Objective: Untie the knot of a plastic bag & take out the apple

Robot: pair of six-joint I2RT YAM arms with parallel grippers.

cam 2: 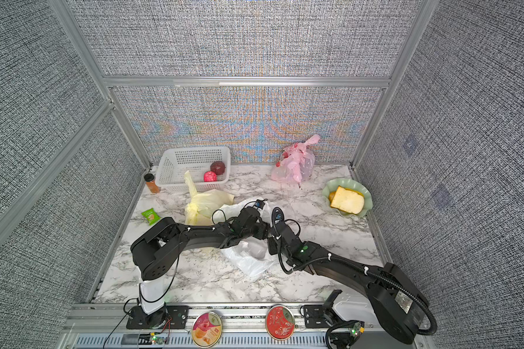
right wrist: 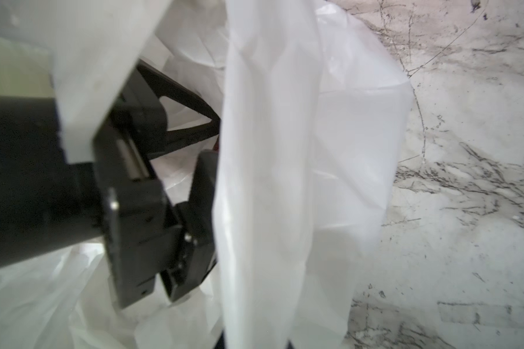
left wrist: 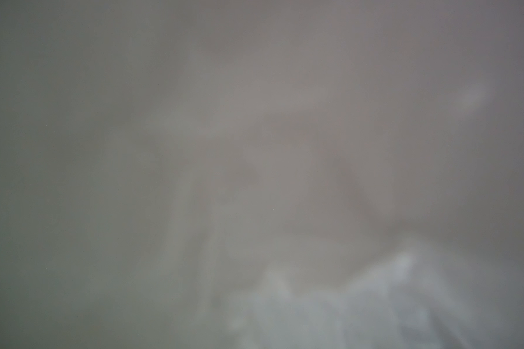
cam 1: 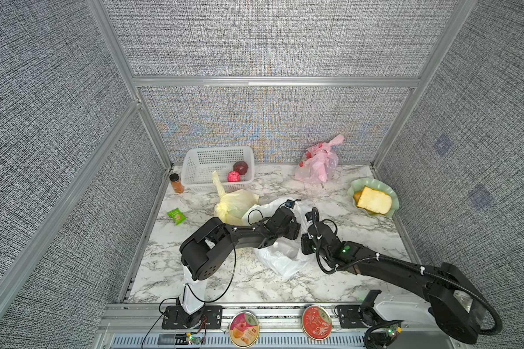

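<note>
The white plastic bag (cam 1: pixel 282 261) lies opened out at mid-table, beneath both arms. My left gripper (cam 1: pixel 297 231) reaches into it from the left with its fingers (right wrist: pixel 189 107) apart; plastic hides their tips in the right wrist view. A tiny red patch (right wrist: pixel 216 143) shows beside those fingers, too little to tell what it is. No whole apple shows in the bag. My right gripper (cam 1: pixel 306 241) is at the bag's right side, shut on its plastic, which stretches across the right wrist view. Only blurred white plastic (left wrist: pixel 332 314) fills the left wrist view.
A yellow knotted bag (cam 1: pixel 235 203) lies just behind the left arm. Farther back stand a white basket (cam 1: pixel 201 187) with two round red fruits and a pink bag (cam 1: pixel 319 163). A green bowl (cam 1: pixel 394 203) with bread is at right. The front table is clear.
</note>
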